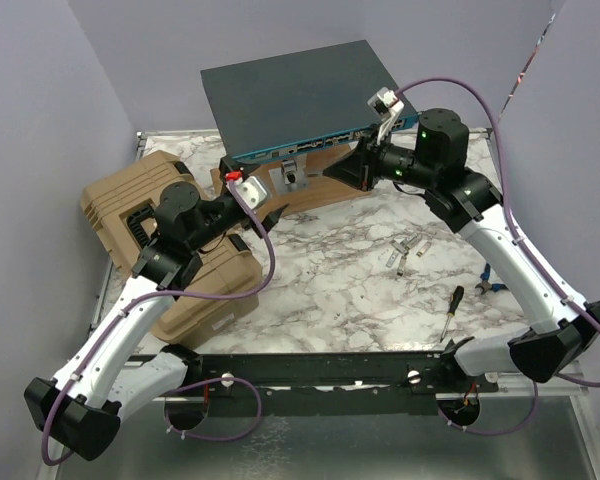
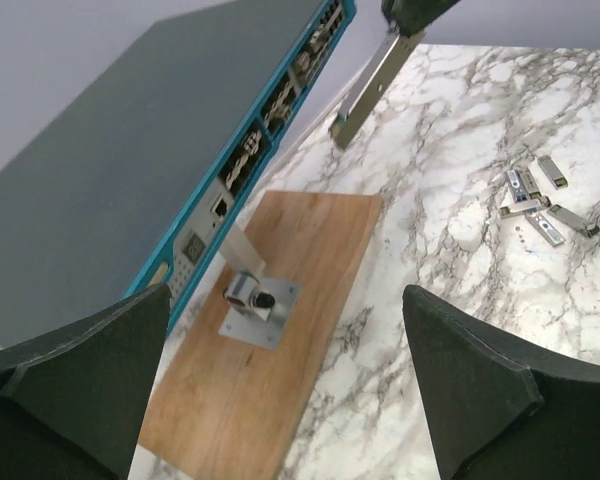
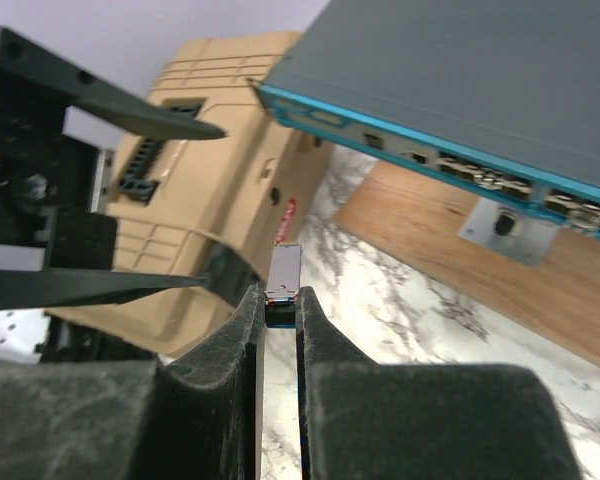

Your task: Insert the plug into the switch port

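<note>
The switch (image 1: 295,90), a dark box with a teal-edged port face (image 3: 420,155), rests on a stand over a wooden board (image 2: 250,400). My right gripper is shut on the plug (image 3: 284,268), a slim metal module, just in front of the middle of the port face in the top view. It hangs at upper middle of the left wrist view. My left gripper stands open at the left end of the switch, nothing between its fingers, facing across toward the right gripper.
Tan cases (image 1: 200,300) fill the left side. Loose modules (image 2: 540,225), a screwdriver (image 1: 452,308) and pliers (image 1: 490,285) lie on the marble at right. The middle front is clear.
</note>
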